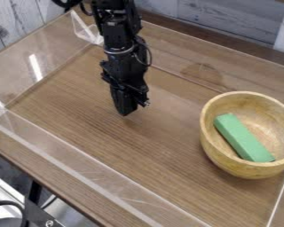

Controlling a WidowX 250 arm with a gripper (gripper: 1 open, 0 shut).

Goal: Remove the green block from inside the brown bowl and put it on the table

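The brown bowl [211, 142] stands upright on the table [138, 155] at the right, its opening facing up. Inside it lies the long green block [243, 138], leaning along the bowl's bottom and running from upper left to lower right. My black gripper [128, 106] points down over the middle of the table, well to the left of the bowl and clear of it. Nothing can be made out in its grasp. The dark fingers blend together, so their spacing is unclear.
Clear low walls [61, 160] edge the table at the left and front. A white bracket [85, 28] sits near the back left. Bare wood lies between gripper and bowl and across the front.
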